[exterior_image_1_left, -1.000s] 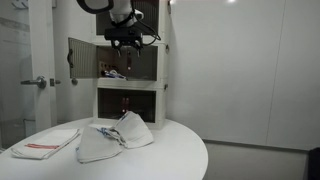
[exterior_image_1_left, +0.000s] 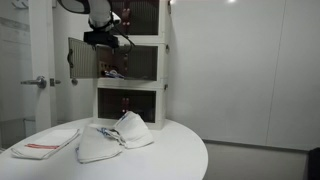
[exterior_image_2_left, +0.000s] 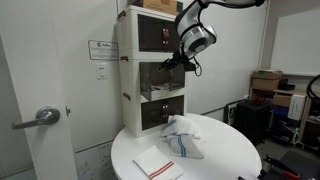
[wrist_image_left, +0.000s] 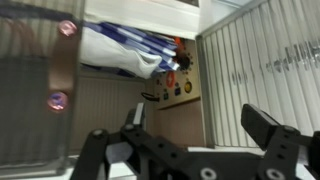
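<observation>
My gripper appears open in the wrist view, its two dark fingers wide apart with nothing seen between them. Beyond them are white and blue-striped cloths (wrist_image_left: 135, 50) inside a cabinet compartment. A ribbed panel (wrist_image_left: 270, 65) stands to the right. In exterior view 1 the gripper (exterior_image_1_left: 101, 40) is up by the middle compartment's open door (exterior_image_1_left: 82, 60), which swings out to the left. Some cloth (exterior_image_1_left: 113, 73) shows within that compartment. On the table lie a folded white cloth with a red stripe (exterior_image_1_left: 45, 145) and crumpled white cloths (exterior_image_1_left: 100, 145).
The white cabinet (exterior_image_2_left: 132, 75) stands at the back of the round white table (exterior_image_2_left: 220, 165). Its upper and lower doors look closed. The table's right side is bare. A room door with a handle (exterior_image_2_left: 45, 117) is at the left.
The gripper has moved left and a little upward, from in front of the cabinet to near the open door's upper edge. The cloths on the table have not moved.
</observation>
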